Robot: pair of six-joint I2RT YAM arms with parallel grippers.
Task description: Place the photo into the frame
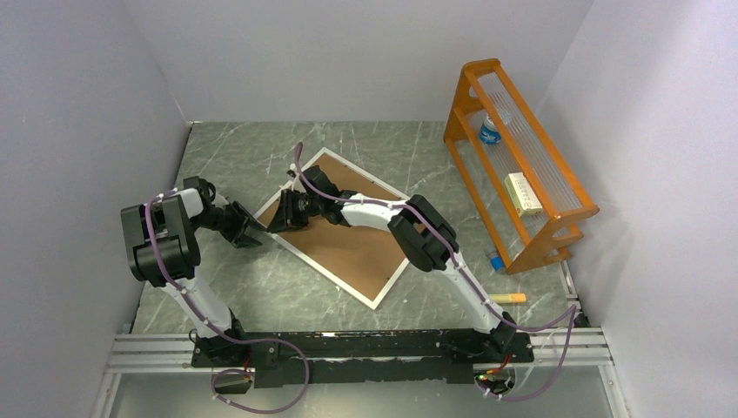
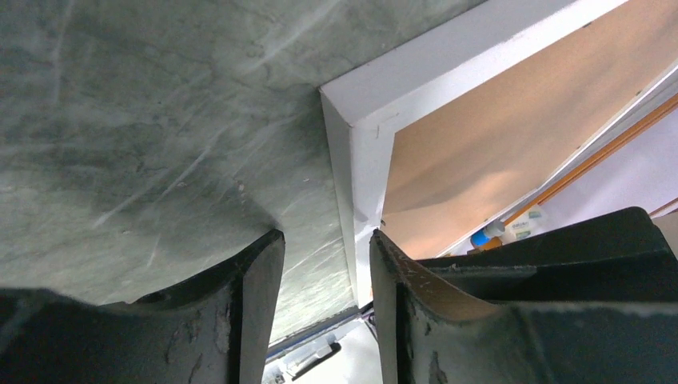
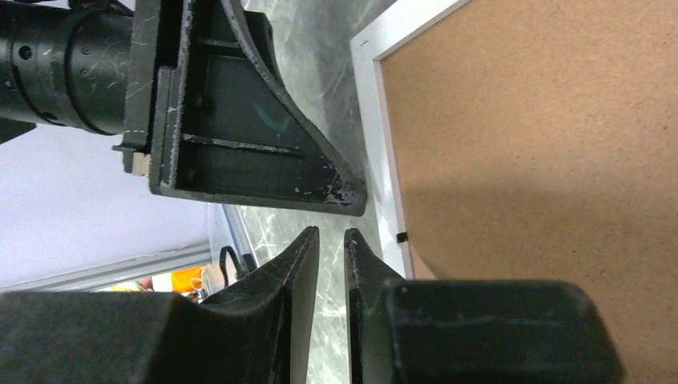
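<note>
The white frame [image 1: 335, 282] with a brown backing board [image 1: 348, 261] lies face down on the grey marbled table. At its left corner is my left gripper [image 1: 246, 228]; in the left wrist view its fingers straddle the white border [image 2: 360, 176], though contact is partly hidden. My right gripper [image 1: 283, 218] is over the board just inside that corner. In the right wrist view its fingertips [image 3: 308, 240] stand slightly apart beside the border [image 3: 384, 192], with nothing seen between them. No separate photo can be made out.
A wooden rack [image 1: 544, 165] with a blue can [image 1: 489, 131] and a box [image 1: 522, 193] stands at right. A yellow object [image 1: 512, 298] lies at front right. Table space [image 1: 231, 152] is clear at back left; walls bound it.
</note>
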